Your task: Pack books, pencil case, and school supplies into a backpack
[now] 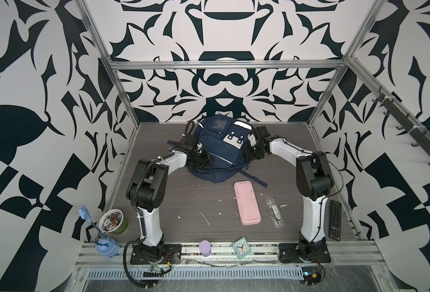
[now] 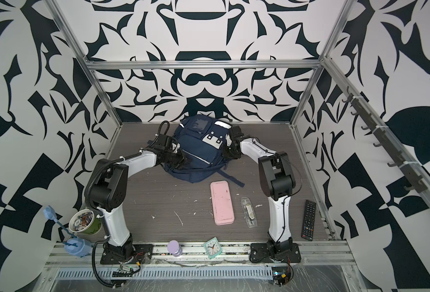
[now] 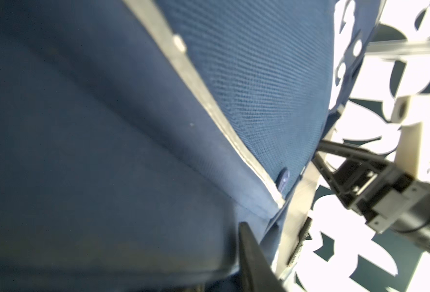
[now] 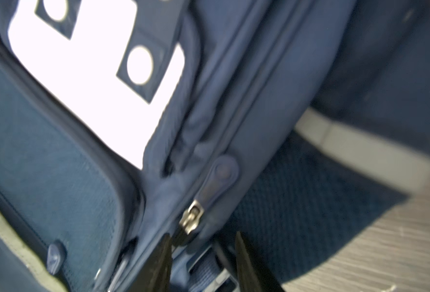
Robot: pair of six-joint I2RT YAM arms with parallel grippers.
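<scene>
The navy backpack [image 1: 222, 143] lies at the back middle of the table. My left gripper [image 1: 201, 158] is down at its lower left side, right against the fabric; whether it is open or shut is hard to make out. My right gripper [image 1: 251, 150] is at the bag's right side, open, near a zipper pull [image 4: 215, 180] in the right wrist view. A pink pencil case [image 1: 247, 203] and a clear packet of supplies [image 1: 274, 212] lie on the table in front of the bag.
A pot [image 1: 112, 221] with small items sits front left beside a blue object [image 1: 107, 247]. A remote [image 1: 335, 219] lies front right. A lilac cylinder [image 1: 205, 247] and a small clock [image 1: 241, 248] sit on the front rail. The front middle table is fairly clear.
</scene>
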